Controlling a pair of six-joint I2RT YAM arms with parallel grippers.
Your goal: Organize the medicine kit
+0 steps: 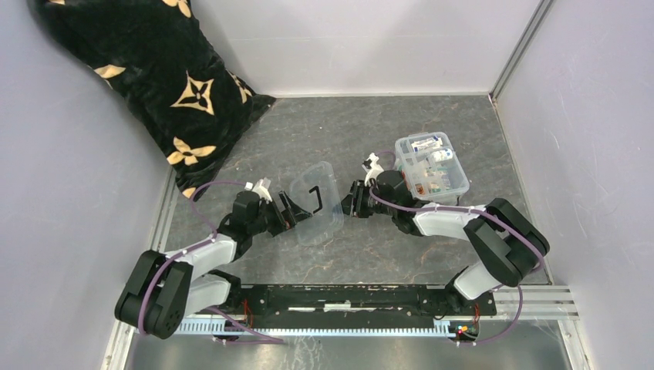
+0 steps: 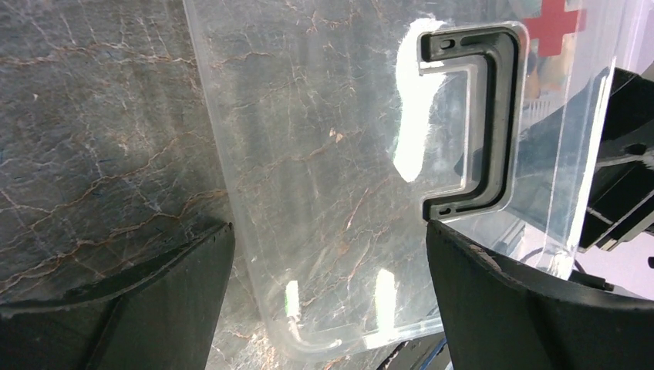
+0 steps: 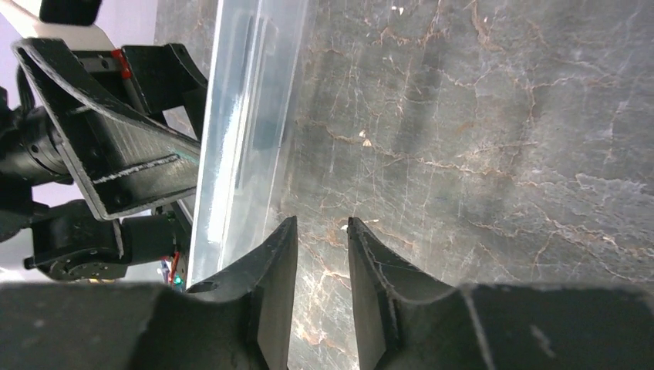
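Observation:
A clear plastic lid (image 1: 328, 223) with a black handle (image 2: 501, 123) is tilted up off the grey table, its raised edge on the right side. My left gripper (image 1: 289, 212) is open at the lid's left, its fingers spread around the near portion in the left wrist view. My right gripper stands just right of the lid, its fingers part open with a narrow gap and nothing seen between them; the lid's side rises beside them. The clear medicine kit box (image 1: 432, 166), holding white packs and other items, sits at the right behind my right arm.
A black patterned cushion (image 1: 162, 92) leans at the back left. Free table lies behind the lid and in front of my right arm. Walls bound the workspace at back, left and right.

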